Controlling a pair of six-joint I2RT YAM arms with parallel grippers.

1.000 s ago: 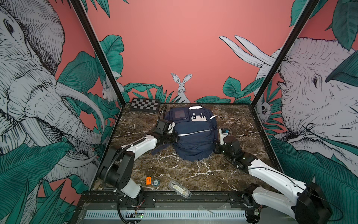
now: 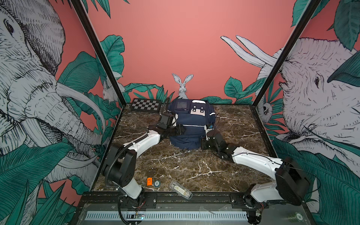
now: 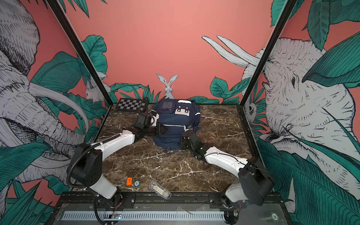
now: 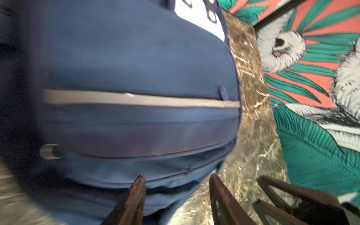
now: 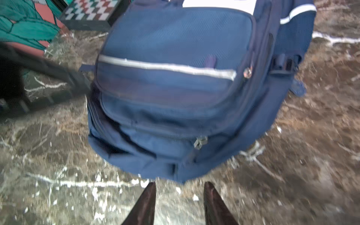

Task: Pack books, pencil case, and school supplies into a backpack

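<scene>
A navy backpack (image 2: 193,119) lies on the marble-patterned table at the back middle, its front pockets facing up. My left gripper is at the bag's left side, fingers apart with no object gripped; the bag's lower end shows behind them in the left wrist view. My right gripper stands open near the bag's lower right corner, with bare table between its fingers. Near the front edge lie a clear pencil case (image 2: 180,190), an orange item (image 2: 149,181) and a small round tape-like item (image 2: 157,184).
A checkered black-and-grey box (image 2: 145,105) sits at the back left, close to the left wrist. The middle front and right side of the table are clear. A dark frame edge (image 2: 264,135) bounds the right side.
The backpack has shifted back towards the wall. My left gripper moved back and right over the bag's side; my right gripper moved left, to the bag's lower end.
</scene>
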